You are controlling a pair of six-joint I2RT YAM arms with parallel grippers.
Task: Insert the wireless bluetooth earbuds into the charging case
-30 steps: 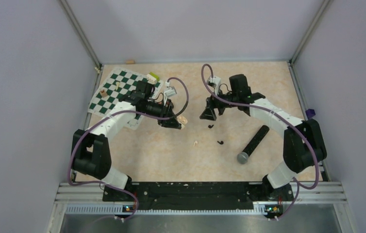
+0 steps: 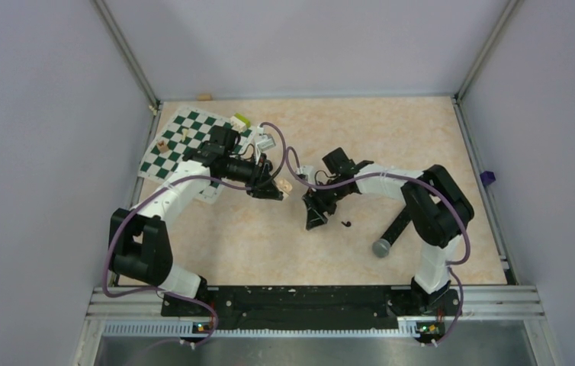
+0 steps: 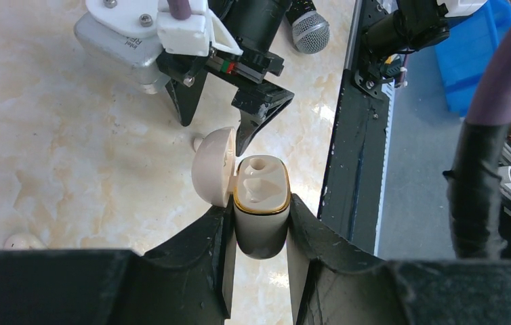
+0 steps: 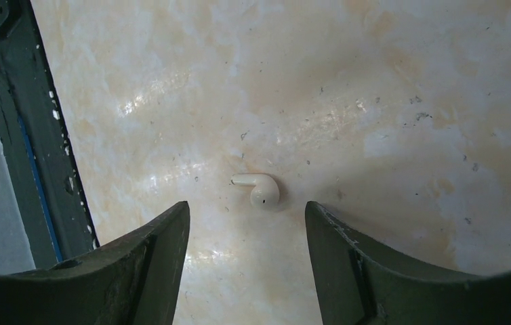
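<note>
The charging case (image 3: 261,233), white with a gold rim and its rounded lid (image 3: 213,166) swung open, is clamped upright in my left gripper. Its top shows hollows with no earbud in them. In the right wrist view a white earbud (image 4: 264,192) lies on the table, stem pointing left. My right gripper is open around it, one finger on each side, not touching it. From above, the right gripper (image 2: 316,219) hides that earbud. A dark earbud-shaped piece (image 2: 346,223) lies just right of this gripper.
A microphone (image 2: 391,234) lies to the right, its grey head toward the front. A green-and-white checkered board (image 2: 170,156) with small items is at the back left, partly under the left arm. The table's front middle is clear.
My right gripper has come forward and left, down over the white earbud that earlier lay uncovered. The left arm and the case have stayed in place.
</note>
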